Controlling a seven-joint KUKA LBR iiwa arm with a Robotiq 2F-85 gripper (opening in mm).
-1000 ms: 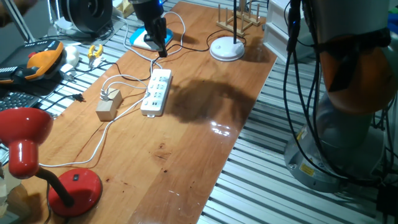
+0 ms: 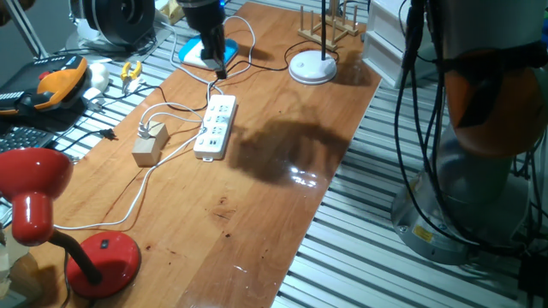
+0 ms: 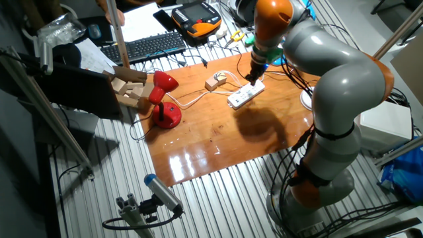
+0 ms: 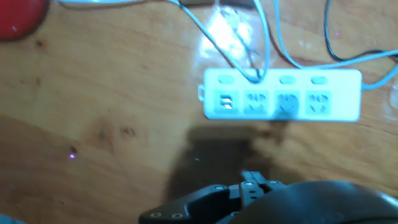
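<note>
A white power strip with several sockets lies flat on the wooden table, and it spans the upper right of the wrist view. My gripper hangs above the table near the strip's far end, apart from it. In the wrist view the dark fingers stand together at the bottom, shut, with nothing visible between them. Left of the strip, a small wooden block has white plugs at its top. A white cable crosses the strip's edge in the wrist view.
A red lamp stands at the table's left end. At the far end are a round white lamp base, a wooden peg rack and a blue-white object. Loose cables surround the strip; the near table half is clear.
The arm's hanging cables have shifted slightly, and my gripper has moved very little. A dark shape at the upper left corner a second ago is gone. The strip and block have stayed put.
</note>
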